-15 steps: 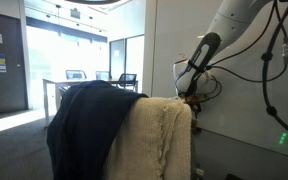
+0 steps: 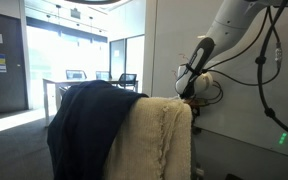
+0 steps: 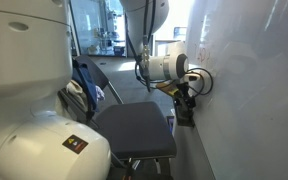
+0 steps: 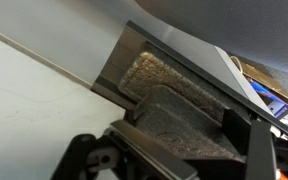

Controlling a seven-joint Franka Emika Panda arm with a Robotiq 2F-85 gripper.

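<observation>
My gripper stands open in the wrist view, one dark finger (image 4: 89, 155) at lower left and the other at lower right. Ahead of it lies a fuzzy brown-grey piece (image 4: 169, 75) on a dark ledge, beside a white surface; what it is, I cannot tell. A second dark, textured patch (image 4: 174, 122) lies nearer the fingers. In exterior view 1 the gripper end (image 2: 196, 100) is low by the wall, partly hidden behind a draped cream fleece (image 2: 154, 135). Exterior view 2 shows the gripper (image 3: 184, 100) beside the wall, past the grey seat.
A navy cloth (image 2: 89, 125) hangs beside the fleece. The grey chair seat (image 3: 134, 130) stands close to the arm. The pale wall (image 3: 254, 90) bounds one side, and loose cables (image 2: 269, 75) hang near the arm. A small box (image 4: 264, 90) lies beyond the ledge.
The arm has shifted slightly in exterior view 1, its upper part a little to the left. The cloth and fleece have not moved.
</observation>
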